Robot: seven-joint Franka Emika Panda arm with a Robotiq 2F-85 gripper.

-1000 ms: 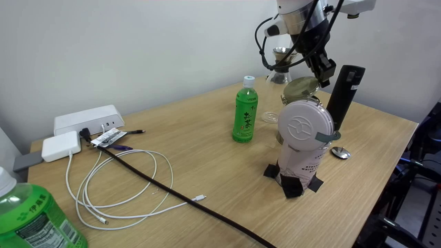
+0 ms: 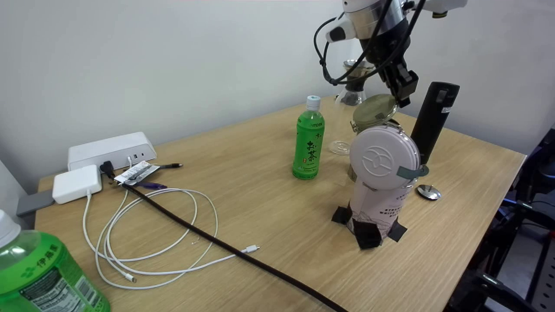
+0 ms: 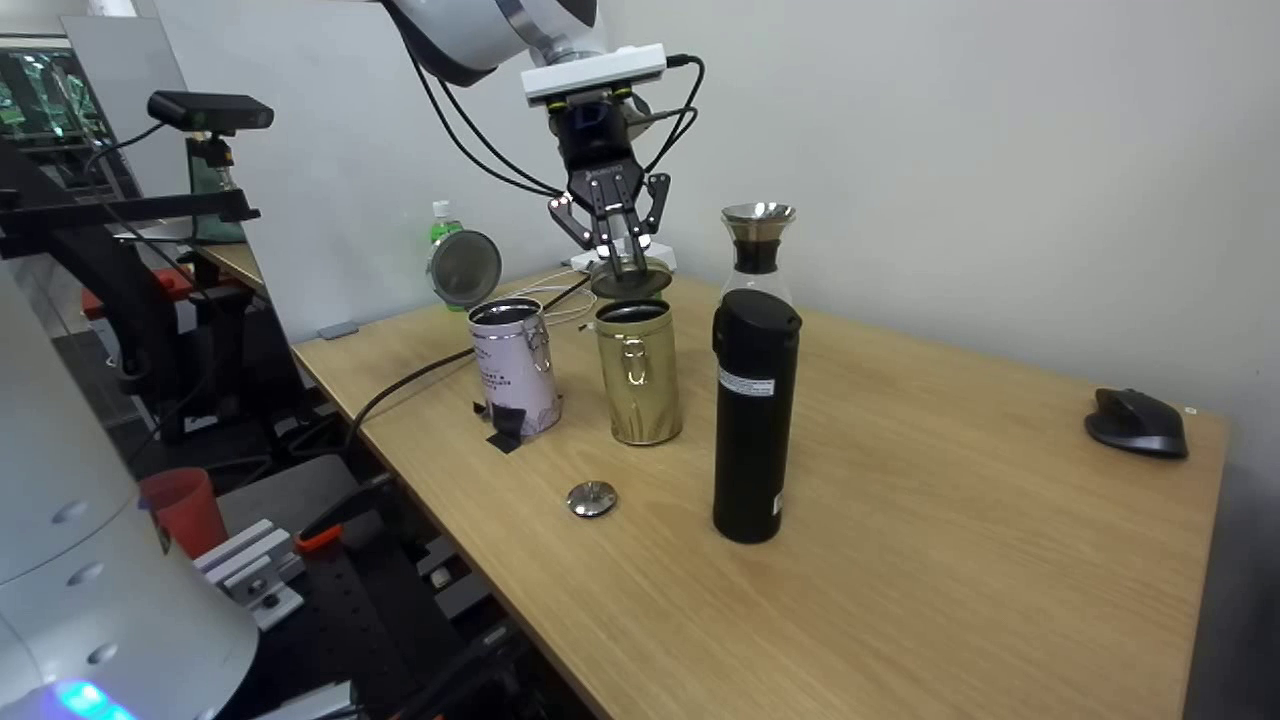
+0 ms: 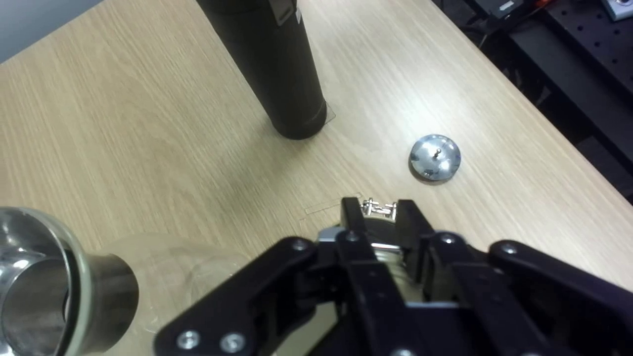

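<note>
The gold canister [image 3: 639, 382] stands upright on the table, its mouth uncovered in exterior view 2. Its hinged lid [image 2: 374, 110] is tipped up and back above the far rim. My gripper [image 3: 624, 262] reaches down from above and is shut on the lid's edge. In the wrist view my gripper covers most of the canister; the metal latch [image 4: 380, 208] shows between the fingertips, and the lid is largely hidden. Beside the gold canister stands a pink canister [image 3: 516, 370], its own lid [image 2: 382, 157] swung open and black tape around its base.
A black tumbler [image 3: 753, 420] and a small shiny metal lid [image 4: 435, 157] are close by. The glass coffee maker [image 3: 757, 252] and a green tea bottle [image 2: 309, 140] stand near the canisters. Cables [image 2: 197, 268] cover the left; bare wood lies right of the tumbler in exterior view 2.
My gripper has moved slightly up and to the left in exterior view 1. The gold lid has swung a little further back with it; the canisters stay put.
</note>
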